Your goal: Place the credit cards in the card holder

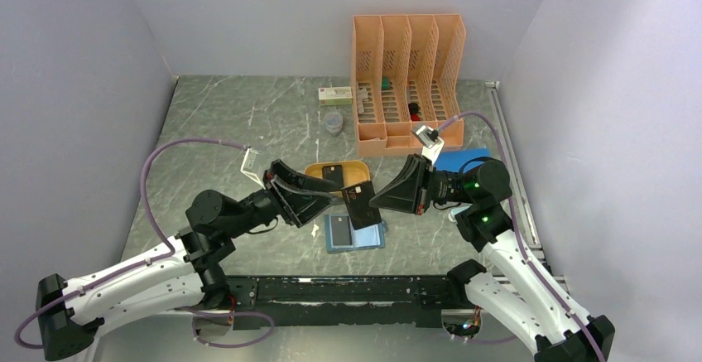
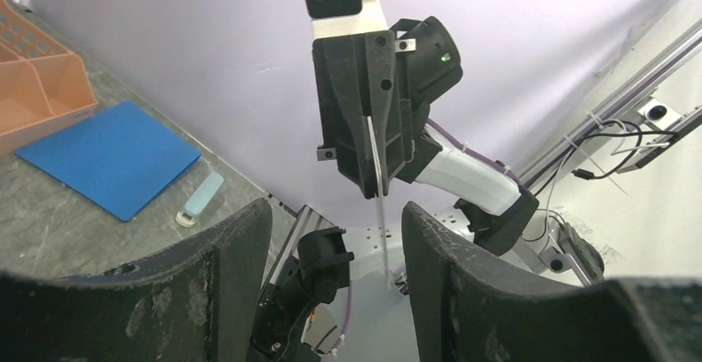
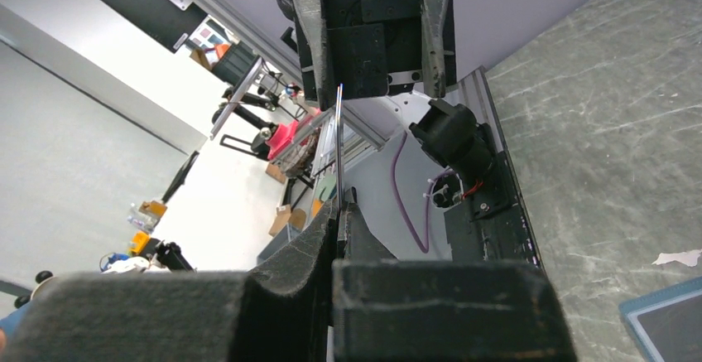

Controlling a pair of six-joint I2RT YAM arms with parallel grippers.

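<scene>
Between the two arms, a black card (image 1: 360,206) is held tilted above the table by my right gripper (image 1: 372,200). In the right wrist view the card (image 3: 339,138) appears as a thin edge rising from the shut fingertips. My left gripper (image 1: 333,195) is open at the card's left side, with nothing clamped; its fingers (image 3: 434,39) are spread in the right wrist view. The blue card holder (image 1: 366,234) lies unfolded on the table below, a dark panel on its left half. Another black card (image 1: 332,173) rests in the yellow tray (image 1: 362,166) behind.
An orange divided rack (image 1: 368,72) stands at the back right, beside a small box (image 1: 334,96) and a clear cup (image 1: 333,123). A blue sheet (image 1: 460,160) lies near the right arm. The table's left side is clear.
</scene>
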